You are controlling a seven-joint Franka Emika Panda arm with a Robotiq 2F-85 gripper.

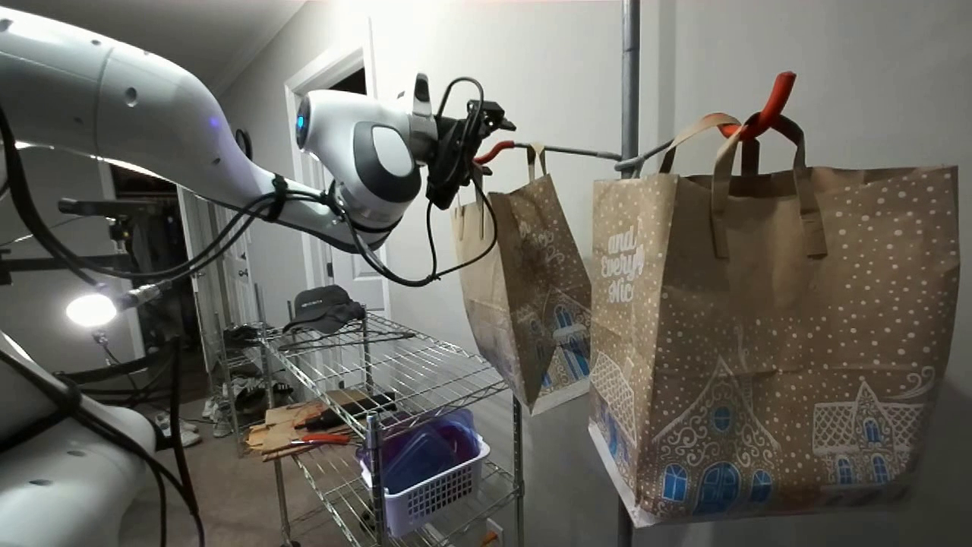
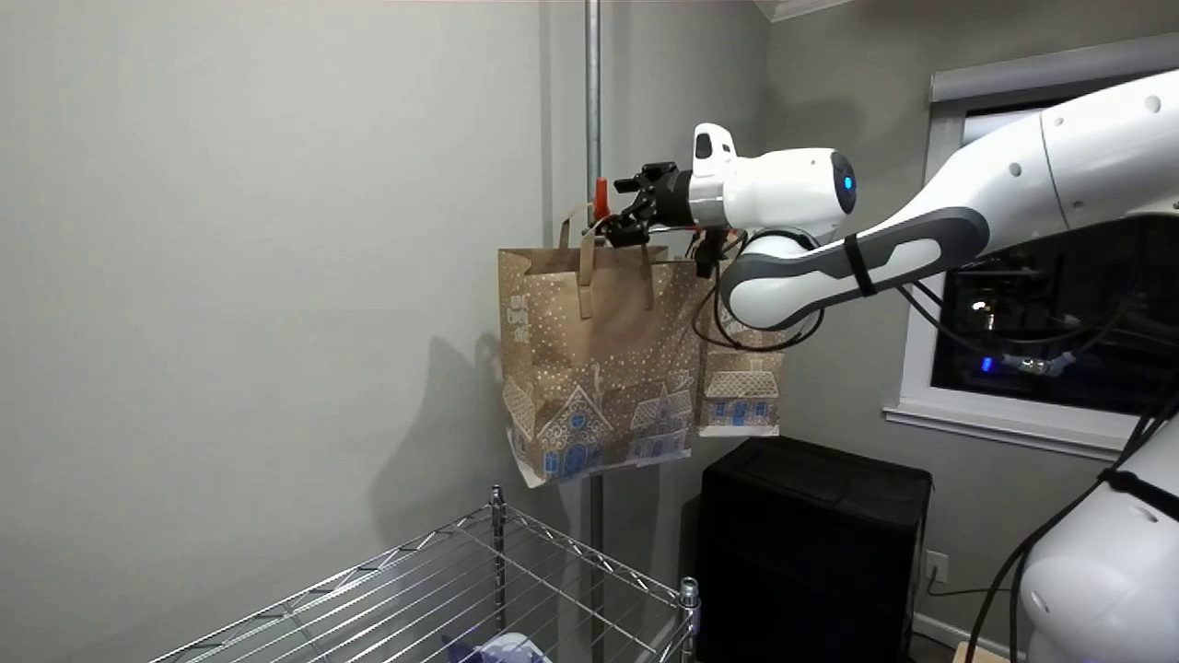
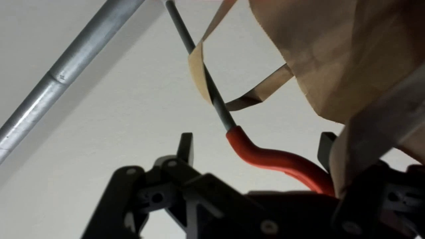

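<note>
A brown paper bag (image 1: 538, 273) with a snowy house print hangs at the left hook of a pole in exterior view 1. In the wrist view, one of its handles (image 3: 199, 73) loops round the grey rod; the other handle (image 3: 372, 131) drapes against my right finger (image 3: 326, 149). My gripper is open, and the hook's red tip (image 3: 275, 159) runs between the fingers towards the right one. Exterior view 2 has the gripper (image 2: 614, 208) just above this bag's opening (image 2: 553, 261). How the right finger sits in the handle is partly hidden.
A second, similar bag (image 1: 784, 337) hangs by both handles from the right hook (image 1: 774, 105). Below stands a wire rack (image 1: 401, 355) with a cap (image 1: 325, 308) and a white basket (image 1: 437, 492). The upright pole (image 1: 629, 82) is close to the wall.
</note>
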